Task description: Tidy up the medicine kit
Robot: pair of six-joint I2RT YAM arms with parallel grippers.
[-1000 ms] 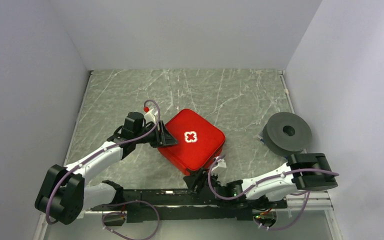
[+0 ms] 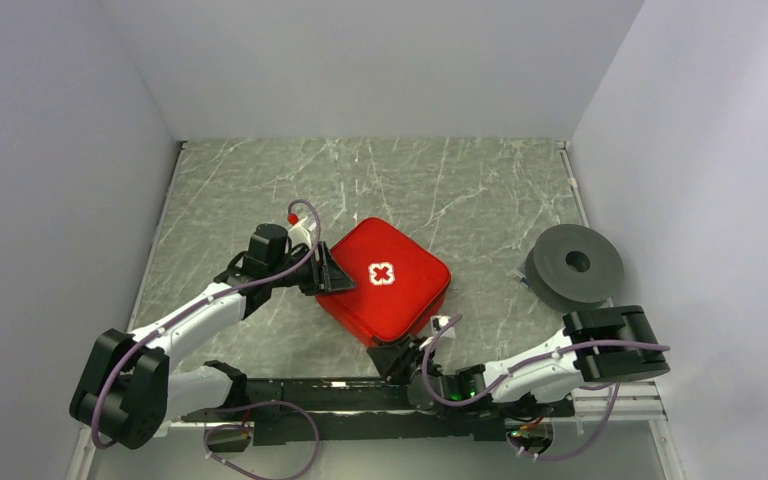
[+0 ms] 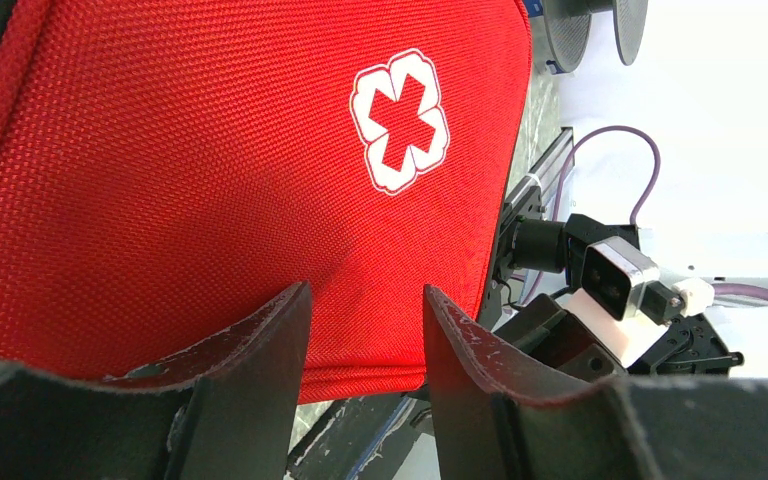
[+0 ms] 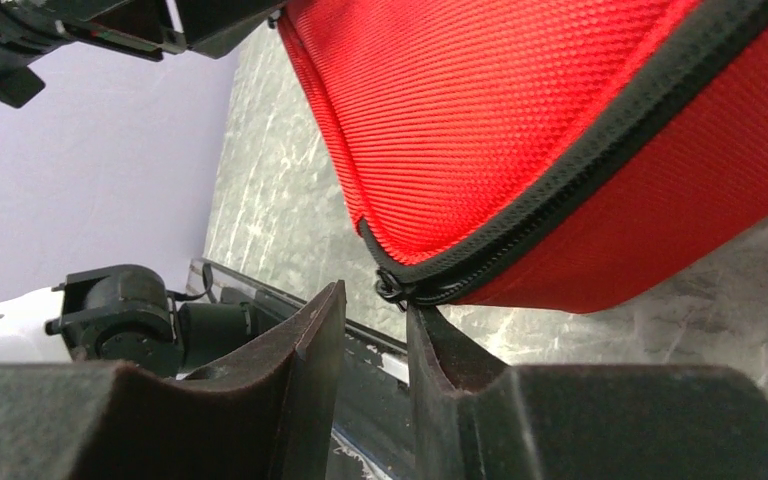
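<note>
The red medicine kit [image 2: 406, 285] sits at an angle mid-table, its lid down and a white cross emblem [image 3: 400, 122] on top. Over the lid's left part, my left gripper is open, and red fabric shows past the gap between its fingers. At the kit's near corner, my right gripper stands partly open. A black zipper pull [image 4: 392, 288] hangs by its fingertips, close to the right-hand finger [image 4: 440, 350]; whether they touch I cannot tell. Black zipper tape [image 4: 560, 175] runs along the kit's edge. Anything inside the kit is hidden.
A dark grey spool [image 2: 574, 268] stands at the table's right side, with something small and blue beside it. Bare marble tabletop [image 2: 250, 175] lies behind the kit and to its right. Black rail [image 2: 310, 393] borders the near edge.
The right arm has shifted and turned slightly at the kit's near corner. Both the kit and the left arm look unmoved.
</note>
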